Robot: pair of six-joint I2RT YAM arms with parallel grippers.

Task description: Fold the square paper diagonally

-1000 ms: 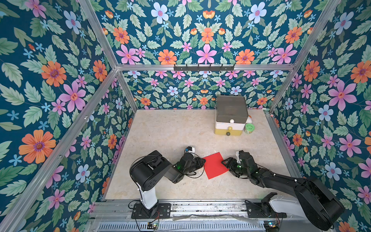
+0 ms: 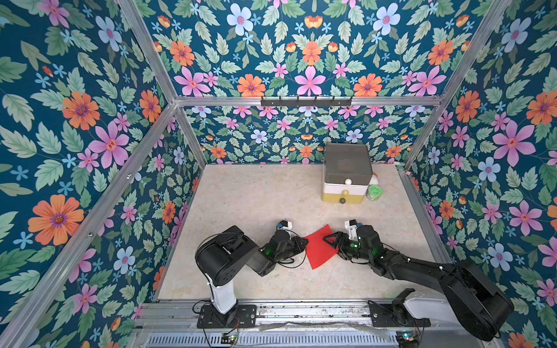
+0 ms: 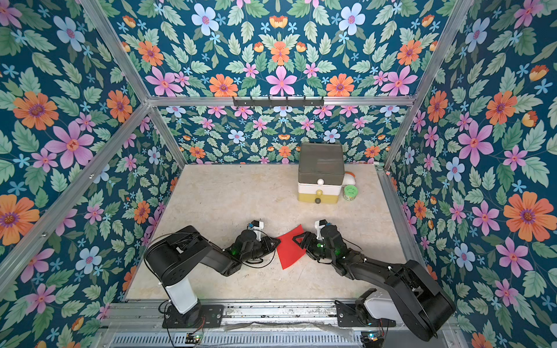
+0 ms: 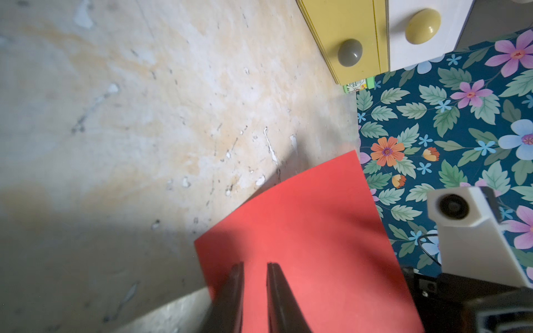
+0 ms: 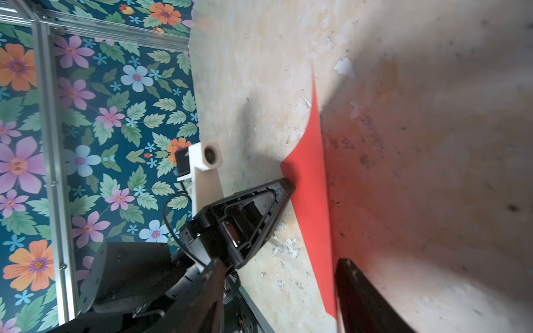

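The red square paper lies mid-table between my two arms, bowed up off the surface. In the right wrist view the paper shows nearly edge-on, one corner curling upward. My left gripper is at the paper's left corner, its fingers part open with a narrow gap and the red sheet showing there. My right gripper stands open with fingers wide apart. The paper's near edge runs close against one of its fingers. Whether the sheet is touched there is hard to tell.
A small drawer box in grey, white and yellow stands at the back right, a green-lidded jar beside it. The table's left and back-left areas are bare.
My right gripper has moved left over the paper's right side. The sheet, flatter before, now looks narrower and bowed. The left arm has hardly moved.
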